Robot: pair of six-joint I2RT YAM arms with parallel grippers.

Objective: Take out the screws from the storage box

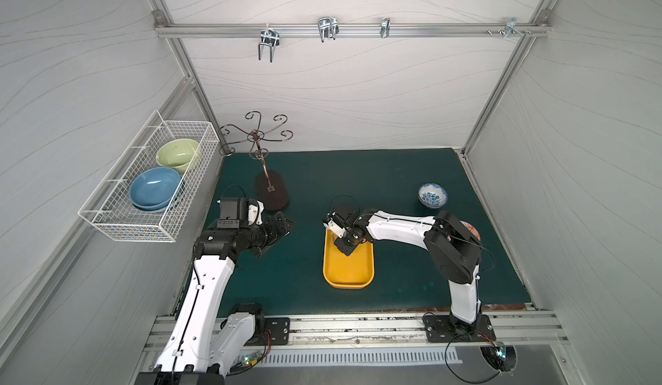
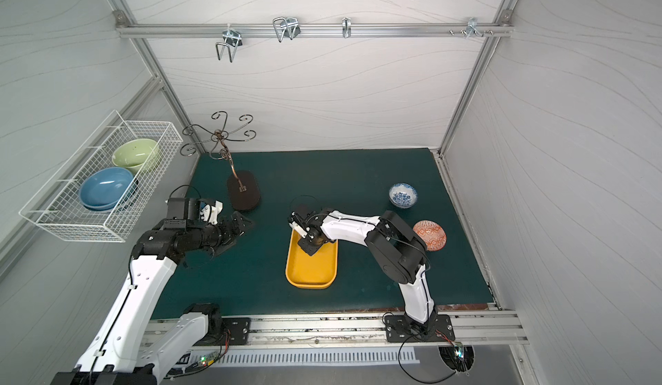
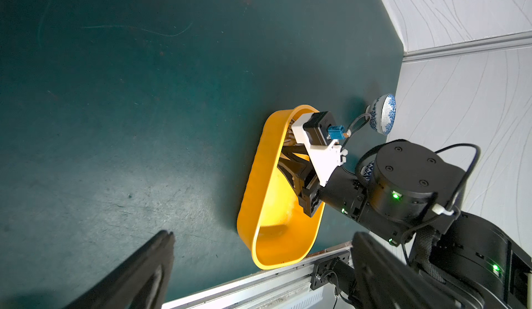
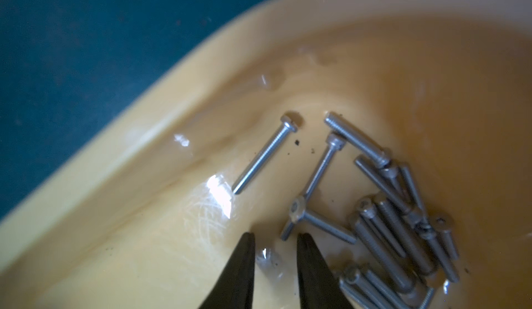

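A yellow plastic tray (image 1: pixel 348 271) lies mid-table, with several silver screws (image 4: pixel 266 154) loose on its floor, bunched toward one end, one lying apart. My right gripper reaches down inside the tray; in the right wrist view its fingertips are a small gap apart, just beside the screws, with no screw between them. In the left wrist view it hides part of the screws. My left gripper hangs open over the table left of the tray (image 2: pixel 310 274), with nothing between its fingers.
A blue patterned bowl (image 2: pixel 402 195) and a red patterned plate (image 2: pixel 429 235) lie at the right. A metal hook stand (image 1: pixel 272 188) stands back left, and a wire basket with bowls (image 1: pixel 117 223) hangs on the left wall. The back middle table is clear.
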